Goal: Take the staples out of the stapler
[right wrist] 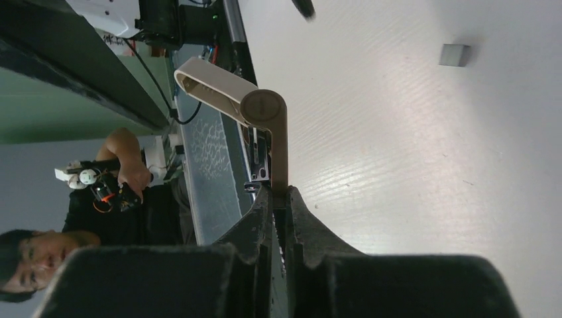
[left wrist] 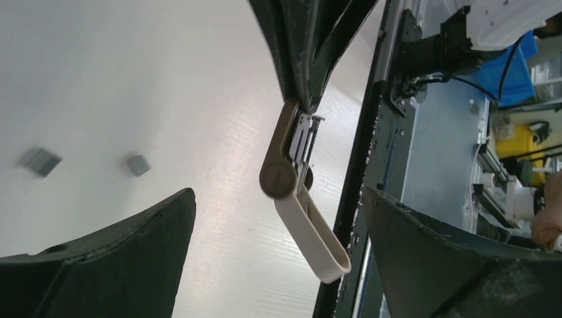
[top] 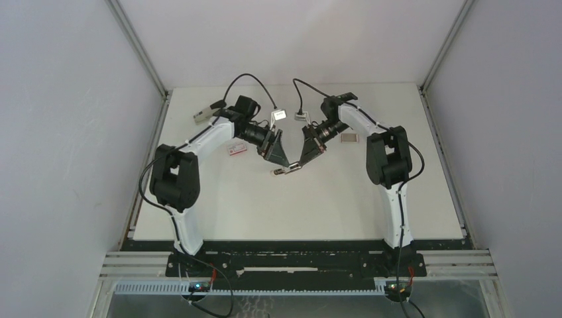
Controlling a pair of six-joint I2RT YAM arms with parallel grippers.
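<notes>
A small stapler (left wrist: 277,146) hangs between my two grippers, its brown half bent at an angle to its beige half (left wrist: 308,242). My right gripper is shut on the far end of the brown half and bears it above the table. Spread wide, my left gripper has one finger on each side of the stapler's round hinge and beige half, with gaps showing on both sides. The metal staple rail (right wrist: 259,158) is exposed along the brown half. Whether staples lie in it, I cannot tell.
A red-and-white box (top: 237,149) lies near the left arm, with a grey device (top: 207,114) behind it. A flat tan box (top: 349,138) rests by the right arm. Small grey blocks (left wrist: 138,165) sit on the table. The table's front is clear.
</notes>
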